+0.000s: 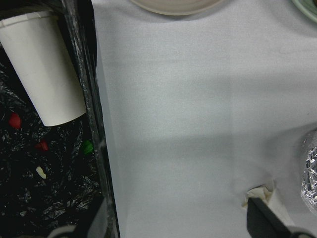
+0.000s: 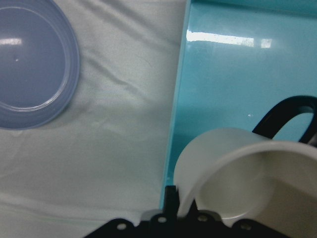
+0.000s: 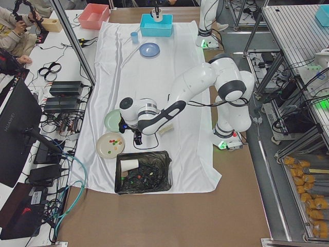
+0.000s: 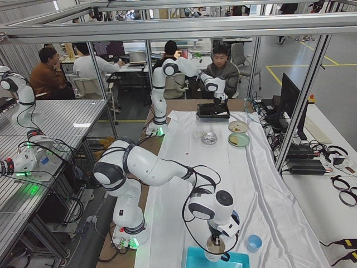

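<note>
My left gripper (image 3: 138,138) hovers over the white cloth beside a black-lined bin (image 3: 144,177); its fingers show open at the bottom of the left wrist view. A white paper cup (image 1: 47,72) lies inside the bin with small red and green bits. A crumpled tissue (image 1: 267,201) and foil (image 1: 309,178) lie on the cloth. My right gripper is shut on the rim of a white mug (image 2: 213,158) with a black handle, held over a blue tray (image 2: 223,74).
A beige plate (image 3: 108,149), green plate (image 3: 113,126), blue plate (image 3: 149,50) and small blue cup (image 3: 134,38) stand on the cloth, whose middle is largely clear.
</note>
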